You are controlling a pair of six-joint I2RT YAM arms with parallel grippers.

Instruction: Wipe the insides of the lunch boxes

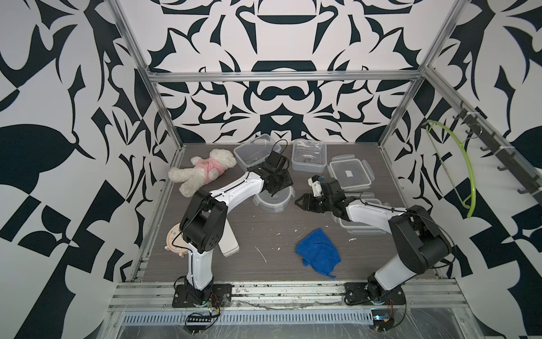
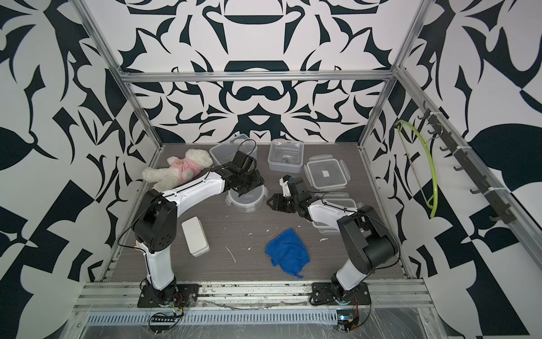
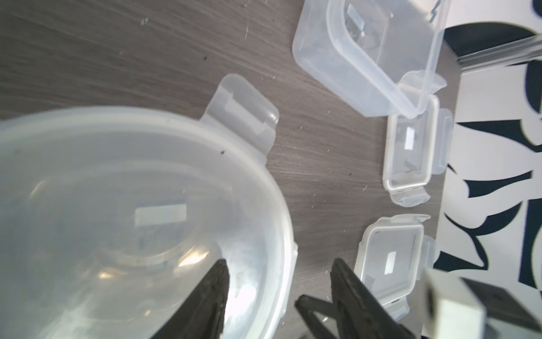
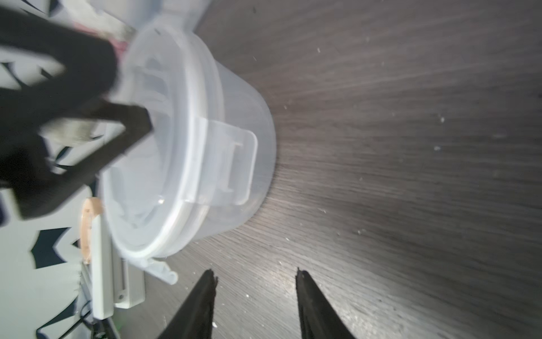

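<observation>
A round, clear lunch box (image 1: 275, 204) with its lid on stands mid-table. In the left wrist view its lid (image 3: 113, 186) fills the left side, a side flap sticking out. Above the lid's right edge, my left gripper is open, with nothing held. My right gripper is just right of the box, low over bare table; its fingers stand apart and empty. A blue cloth (image 1: 318, 252) lies crumpled near the front, clear of both arms. Two uncovered boxes, one tilted-looking (image 1: 254, 151) and one rectangular (image 1: 309, 155), stand at the back.
Lids (image 1: 350, 172) lie at the right, partly under my right arm. A white teddy bear (image 1: 204, 171) lies at the back left. A white case (image 1: 228, 240) lies beside the left arm. The front middle is free apart from small debris.
</observation>
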